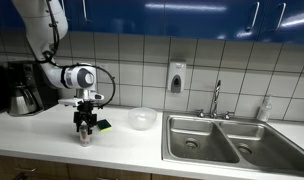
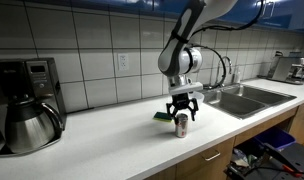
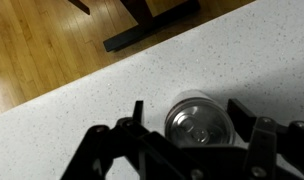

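A silvery can (image 3: 199,122) with a round metal top stands upright on the white counter in the wrist view. My gripper points down over it, fingers partly open. One finger (image 3: 139,112) is to the left of the can with a gap between; the other is close against its right side, and whether they touch I cannot tell. The same can (image 2: 181,126) shows below the gripper in exterior view 2. From exterior view 1, the can (image 1: 85,137) is partly hidden behind dark fingers.
A yellow and green sponge (image 1: 103,125) lies right of the can, with a clear bowl (image 1: 142,118) farther right. Beyond is the double sink (image 1: 202,145). A coffee maker (image 2: 32,100) stands at the other end. The counter's front edge is near the can.
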